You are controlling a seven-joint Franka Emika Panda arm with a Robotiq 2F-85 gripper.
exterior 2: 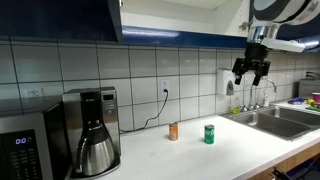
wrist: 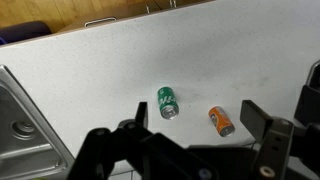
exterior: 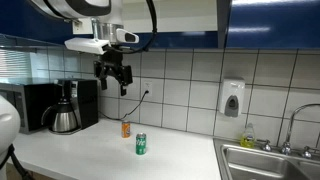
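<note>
A green can [exterior: 141,144] stands upright on the white counter, and an orange can [exterior: 126,129] stands a little behind it. The wrist view looks down on both, with the green can [wrist: 168,103] near the middle and the orange can [wrist: 221,122] to its right. High above the counter hangs my gripper [exterior: 115,84], its fingers spread and empty. In the second exterior view the gripper [exterior 2: 247,82] is at the upper right, well clear of the green can [exterior 2: 209,134] and the orange can [exterior 2: 173,131].
A metal sink [exterior: 265,163] with a faucet lies at one end of the counter, a yellow-green soap bottle [exterior: 249,133] behind it. At the other end stand a coffee maker [exterior 2: 92,130] and a microwave [exterior 2: 25,143]. Around the cans the counter [exterior 2: 150,158] is mostly bare.
</note>
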